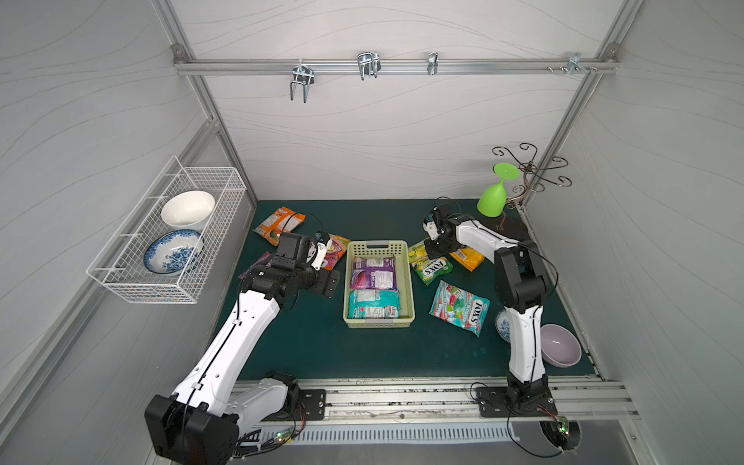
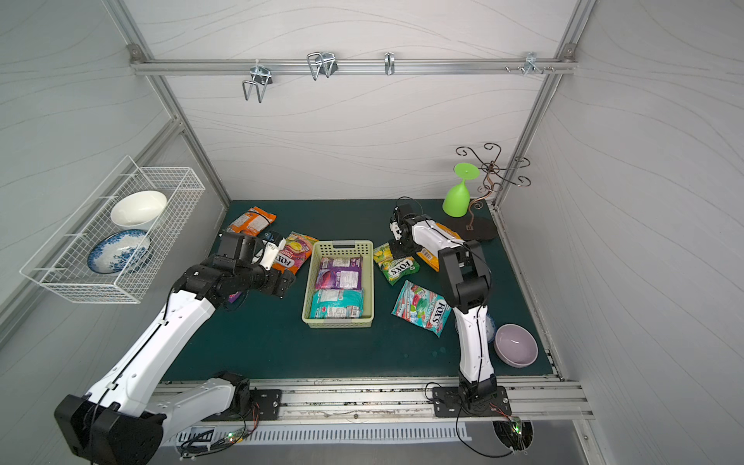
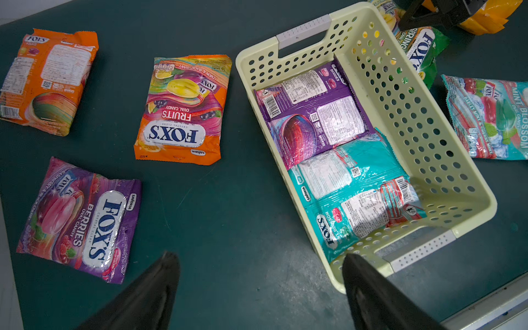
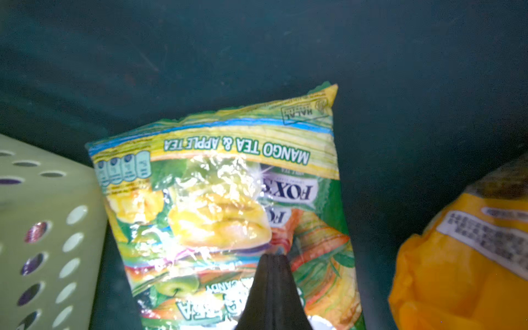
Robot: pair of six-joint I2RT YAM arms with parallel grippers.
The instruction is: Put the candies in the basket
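Observation:
The pale green basket (image 3: pixel 440 143) stands mid-table, holding a purple candy bag (image 3: pixel 308 110) and a teal one (image 3: pixel 357 192). Over the green mango-tea bag (image 4: pixel 220 214), to the basket's right, my right gripper is shut with nothing between its fingertips; the bag lies flat beneath. A yellow-orange bag (image 4: pixel 462 264) and a mint bag (image 1: pixel 460 307) lie further right. Left of the basket are an orange fruits bag (image 3: pixel 184 110), another orange bag (image 3: pixel 49 82) and a purple berries bag (image 3: pixel 82 220). My left gripper hangs open and empty above the table there.
A lilac bowl (image 1: pixel 559 345) and a patterned bowl (image 1: pixel 503 325) sit at the front right, near the right arm. The green goblet (image 1: pixel 491 199) hangs on a metal stand at the back right. Table space in front of the basket is clear.

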